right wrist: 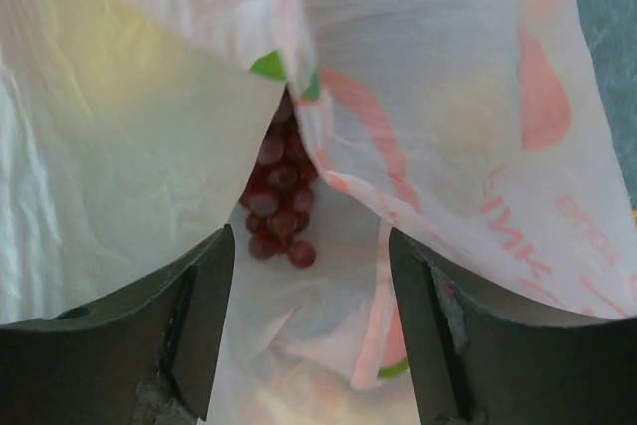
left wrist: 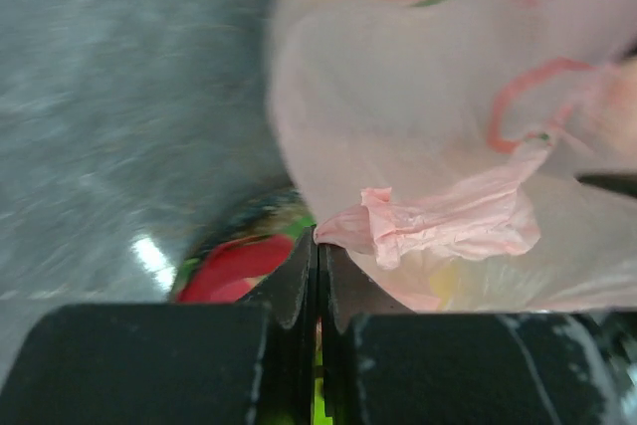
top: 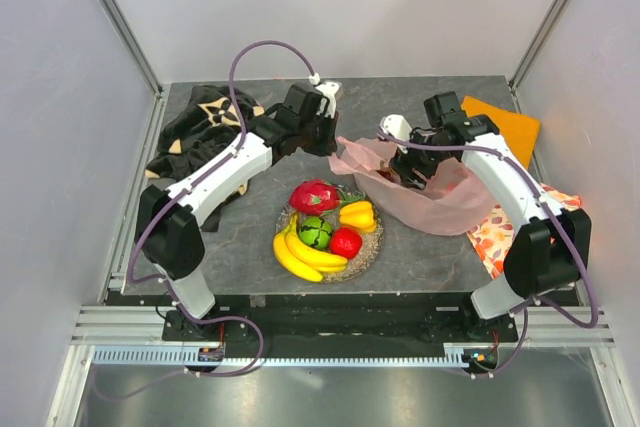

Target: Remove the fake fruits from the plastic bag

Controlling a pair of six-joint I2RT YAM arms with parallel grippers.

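The pink plastic bag [top: 430, 209] lies open on the right half of the table. My left gripper is shut on a crumpled edge of it at its left end. My right gripper is inside the bag opening, part open, above a cluster of red grapes [right wrist: 284, 201] lying on the bag's inside. A patterned plate [top: 350, 267] holds bananas [top: 300, 257], a watermelon [top: 315, 232], dragon fruit [top: 313, 197], a yellow pepper [top: 357, 215] and a red round fruit [top: 346, 242].
A dark patterned cloth [top: 188, 137] lies at the left. An orange cloth [top: 515, 127] is at the back right, with an orange floral cloth [top: 490, 247] at the right front. The back middle of the table is clear.
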